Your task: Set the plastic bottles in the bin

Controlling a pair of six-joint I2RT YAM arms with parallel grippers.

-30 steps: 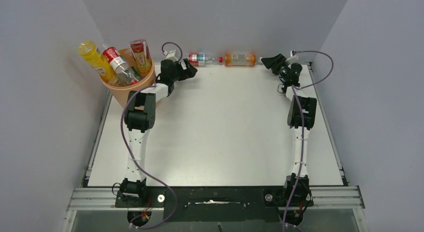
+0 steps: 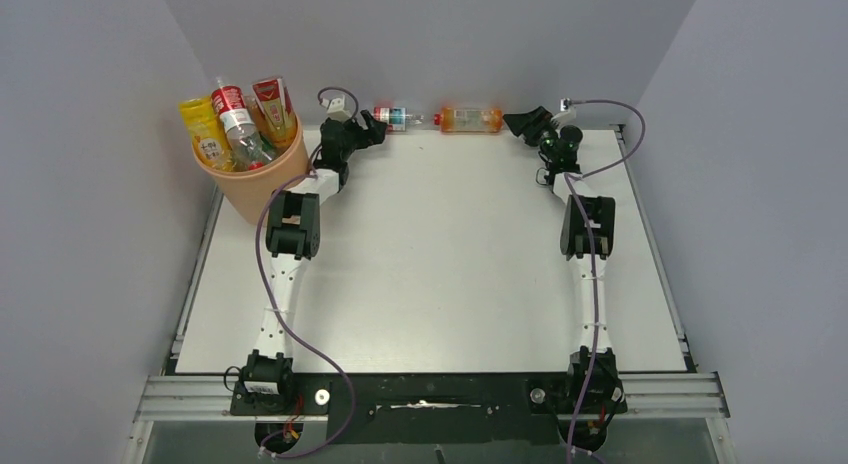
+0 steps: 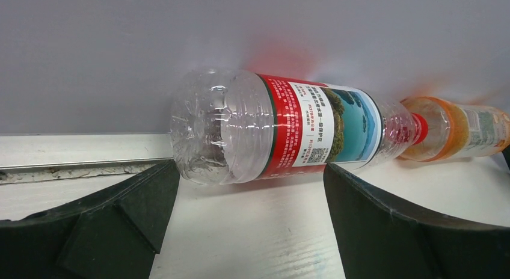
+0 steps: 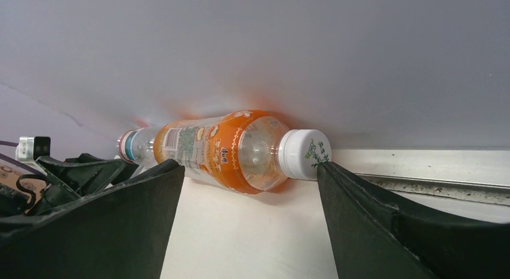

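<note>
Two plastic bottles lie end to end along the back wall: a clear one with red label (image 3: 307,125) and an orange-labelled one with white cap (image 4: 210,150). My left gripper is open at the clear bottle's base end, fingers just short of it. My right gripper stands part open at the cap end of the orange bottle, nothing clearly held. The bin (image 2: 250,194), a tan bucket at left, holds several bottles, one red-labelled, one yellow.
The back wall (image 2: 440,54) is right behind the bottles, side walls flank the table. The middle of the white table (image 2: 440,264) is clear.
My right gripper has moved left toward the orange bottle, which sits slightly further left. My left gripper has shifted slightly. The yellow bottle in the bin has settled rightward.
</note>
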